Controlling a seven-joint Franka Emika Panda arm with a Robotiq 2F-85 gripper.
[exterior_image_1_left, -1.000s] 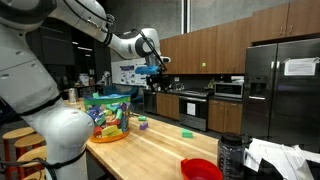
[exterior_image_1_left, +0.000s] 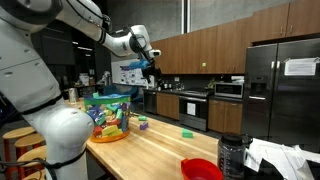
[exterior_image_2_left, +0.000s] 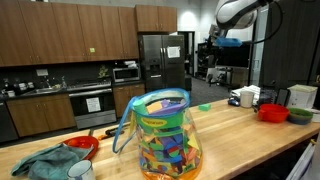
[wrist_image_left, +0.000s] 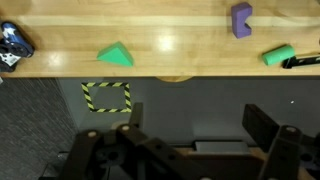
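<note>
High above the table my gripper stands open, its dark fingers (wrist_image_left: 262, 122) wide apart with nothing between them. In exterior view 1 the gripper (exterior_image_1_left: 152, 73) hangs well clear of the wooden table (exterior_image_1_left: 150, 155). A green block (wrist_image_left: 115, 54) lies near the table edge in the wrist view, and a purple block (wrist_image_left: 241, 18) rests farther right. Close to the right border is a green cylindrical piece (wrist_image_left: 279, 55) beside a dark object. Exterior view 2 shows a see-through container (exterior_image_2_left: 165, 150) full of bright toy pieces.
A red bowl (exterior_image_1_left: 199, 169) and a black canister (exterior_image_1_left: 231, 155) stand at the near end of the table. Grey-green cloth (exterior_image_2_left: 48, 163) lies near a white can (exterior_image_2_left: 81, 171). The table's middle is mostly bare. Yellow-black tape (wrist_image_left: 107, 97) marks the floor.
The arm's end has shifted slightly up since about a second ago. The table objects look unmoved.
</note>
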